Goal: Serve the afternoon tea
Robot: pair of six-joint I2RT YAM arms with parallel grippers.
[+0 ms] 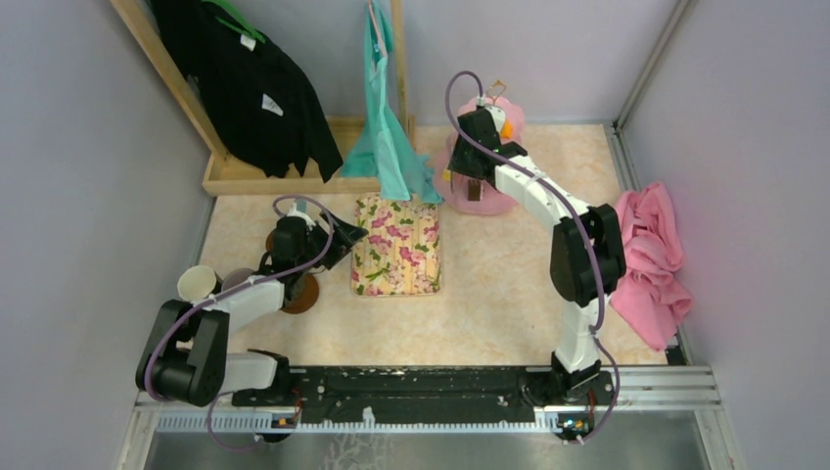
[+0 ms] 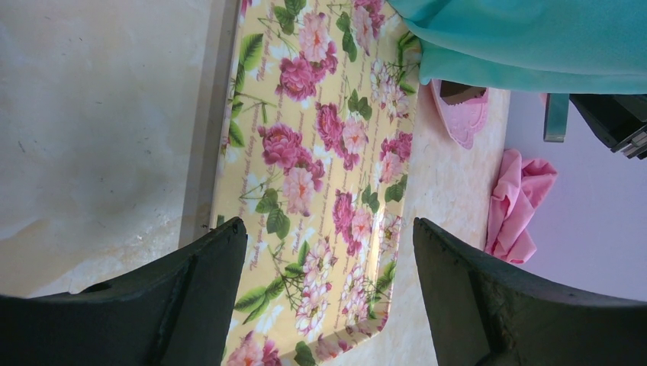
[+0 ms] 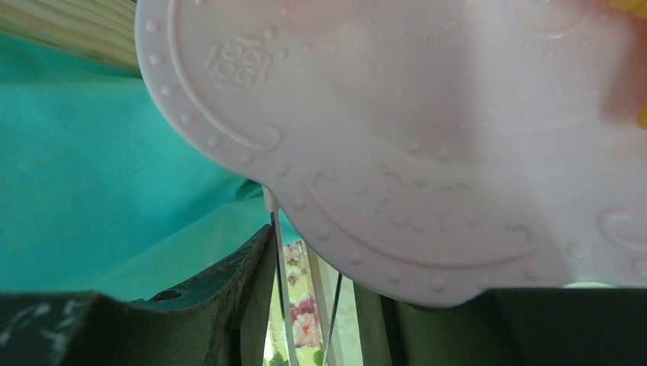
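A floral tray [image 1: 396,250] lies at the middle of the table, with my left gripper [image 1: 347,235] open at its left edge, nothing between its fingers. A pink two-level stand [image 1: 480,201] holding small yellow and brown items stands at the back right. My right gripper [image 1: 465,157] is at this stand; in the right wrist view its fingers are part open beneath the rim of a pink plate [image 3: 412,152], with thin rod-like edges seen between them. Whether they grip anything is unclear. Round brown pieces [image 1: 301,302] lie partly hidden under the left arm.
Turquoise cloth [image 1: 387,157] hangs from a wooden rack [image 1: 264,184] beside the stand, over the tray's back. A black garment [image 1: 264,98] hangs at the back left. Pink cloth [image 1: 646,264] lies at the right, cups [image 1: 199,284] at the left. The front middle right is clear.
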